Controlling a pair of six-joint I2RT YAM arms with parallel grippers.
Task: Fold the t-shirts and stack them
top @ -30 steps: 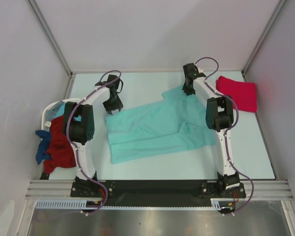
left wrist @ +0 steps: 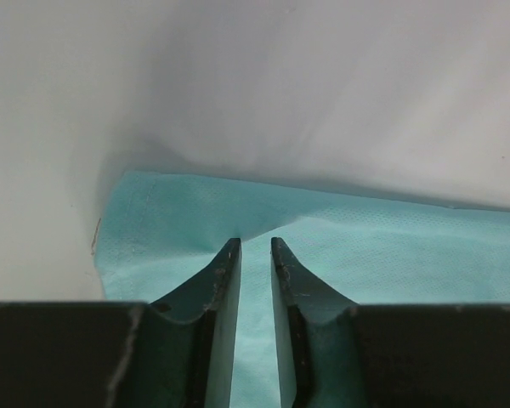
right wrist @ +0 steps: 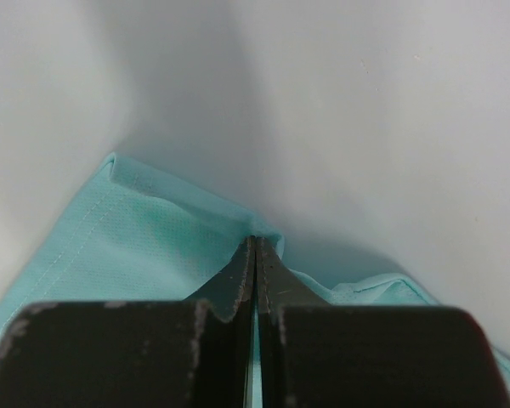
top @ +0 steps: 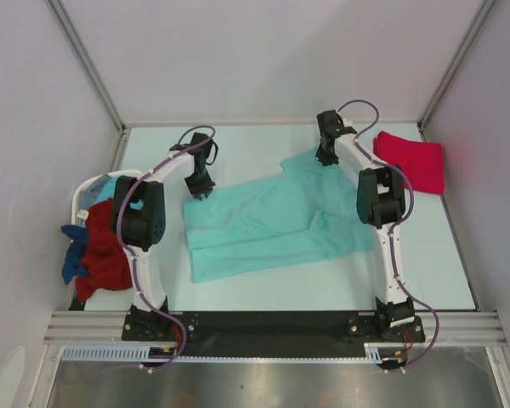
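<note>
A turquoise t-shirt lies spread across the middle of the white table, its upper right part bunched and creased. My left gripper is part open over the shirt's left upper edge, close to a corner, with a small gap between its fingertips. My right gripper is shut at a folded upper edge of the shirt; whether any cloth is between its fingertips I cannot tell.
A folded red t-shirt lies at the back right. A white basket at the left holds red, blue and turquoise cloths. The back of the table left of centre is bare.
Since about a second ago my left gripper has moved slightly toward the front and right, over the shirt's edge. The right gripper and the shirt look unchanged.
</note>
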